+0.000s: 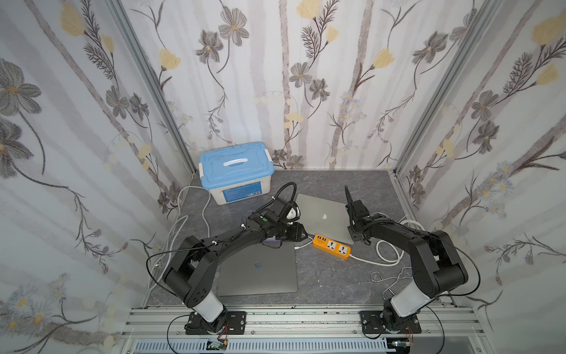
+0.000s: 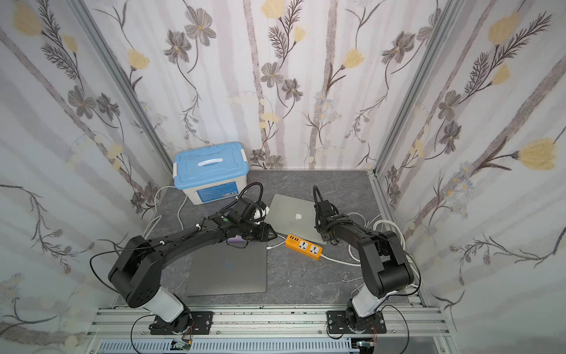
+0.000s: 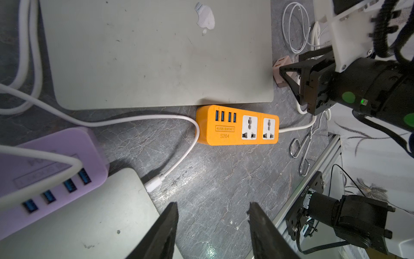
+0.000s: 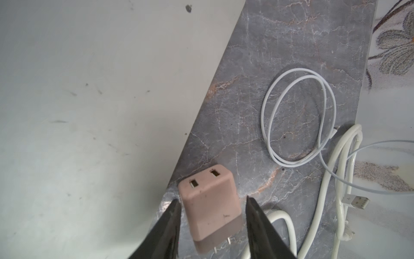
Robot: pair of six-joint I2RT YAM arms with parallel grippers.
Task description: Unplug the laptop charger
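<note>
In the left wrist view a white cable's plug [image 3: 153, 183] lies at the edge of the lower laptop [image 3: 99, 220], beside a purple power strip [image 3: 64, 181]. The orange strip [image 3: 237, 126] lies below the upper laptop [image 3: 159, 56], its sockets empty. My left gripper hangs open above bare table near that plug, nothing between its fingers. In the right wrist view a pink two-port charger [image 4: 210, 206], with metal prongs showing, sits beside the upper laptop; my right gripper is open around or just above it.
A blue-lidded box [image 1: 235, 171] stands at the back left. Coiled white cables [image 4: 297, 116] and metal wire loops [image 3: 304, 159] lie at the right. Bare table shows in front of the orange strip.
</note>
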